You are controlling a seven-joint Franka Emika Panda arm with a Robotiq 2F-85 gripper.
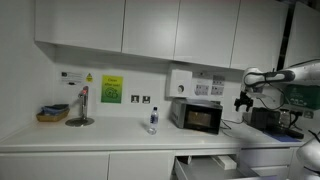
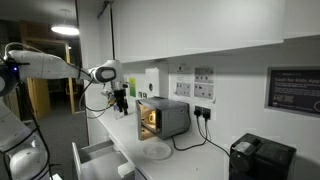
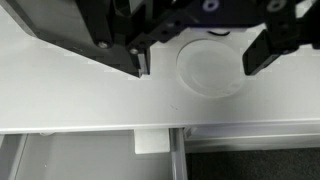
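My gripper is open, its two dark fingers wide apart with nothing between them. It hangs high over the counter at the right in exterior view 1, near the wall sockets. A clear round plate (image 3: 211,68) lies on the counter below, framed between the fingers in the wrist view. In exterior view 2 the gripper (image 2: 121,107) appears to the left of the microwave (image 2: 165,117). The microwave (image 1: 197,117) shows a brownish front in exterior view 1.
An open drawer (image 1: 207,161) juts out below the counter. A bottle (image 1: 153,121), a tap (image 1: 84,100) and a basket (image 1: 52,113) stand farther left. A black appliance (image 2: 260,158) sits at the right of exterior view 2. Bare counter lies between bottle and tap.
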